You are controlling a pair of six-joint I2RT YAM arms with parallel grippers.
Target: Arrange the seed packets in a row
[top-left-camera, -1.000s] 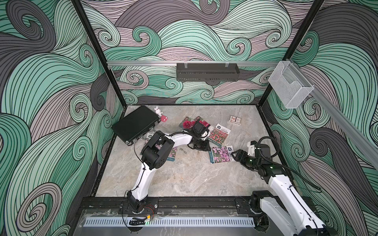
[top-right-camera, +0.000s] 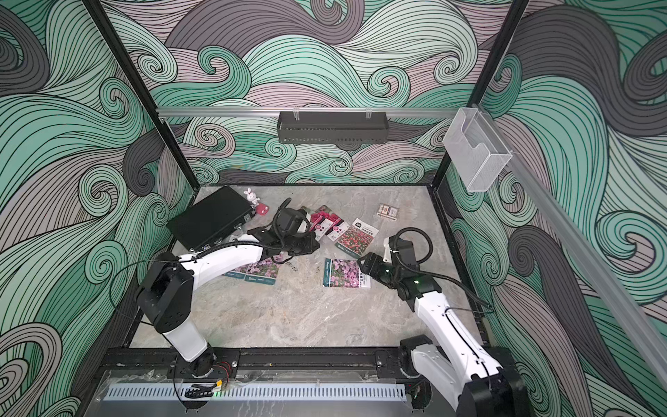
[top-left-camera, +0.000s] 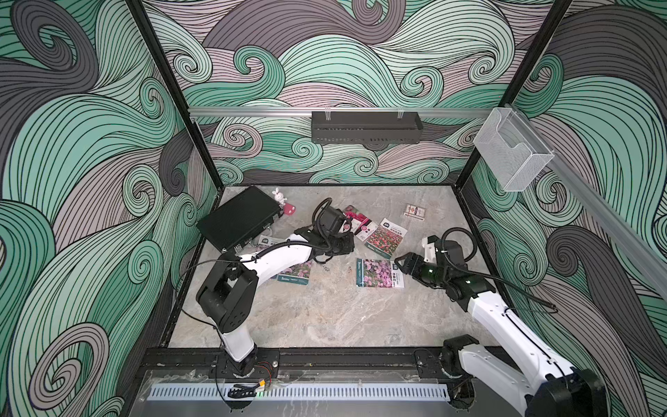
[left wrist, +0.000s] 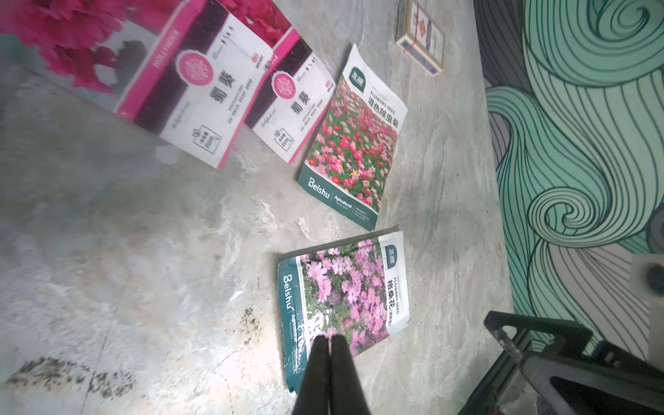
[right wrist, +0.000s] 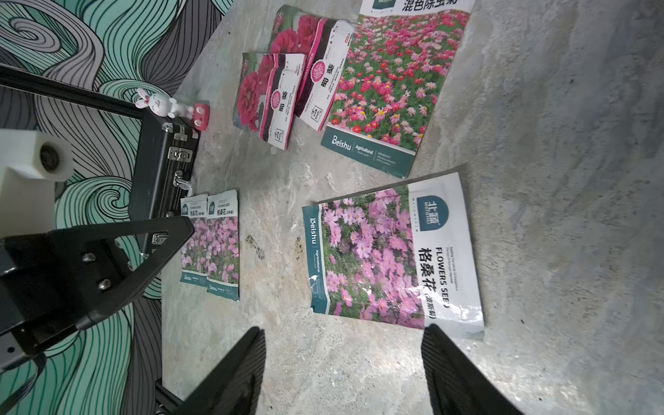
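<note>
A pink-flowered seed packet (right wrist: 373, 256) lies sideways on the grey table, its white end toward the right arm. My right gripper is open at this packet's near side, its fingers apart with nothing held. My left gripper is shut, nothing visible between its fingertips, and in the top left view it hovers left of the packet. Behind lies a red-flowered packet (right wrist: 397, 90), tilted. Two hollyhock packets, one in front (right wrist: 269, 100) and one behind (right wrist: 321, 69), overlap beside it. Two upright pink packets (right wrist: 222, 242) sit side by side at left, partly hidden by the left arm in the top views.
A black case (top-left-camera: 239, 217) occupies the back left, a rabbit figure (top-left-camera: 279, 196) at its corner. A small box (top-left-camera: 414, 211) lies at the back right. Bare table (top-left-camera: 333, 312) spreads across the front.
The fingers of my left gripper closed at the left end of the sideways pink-flowered packet but didn't catch it. The sideways packet has shifted left and turned a little straighter. My left gripper has drawn back to the left, away from it. My right gripper has moved left, closer to the packet's white end.
</note>
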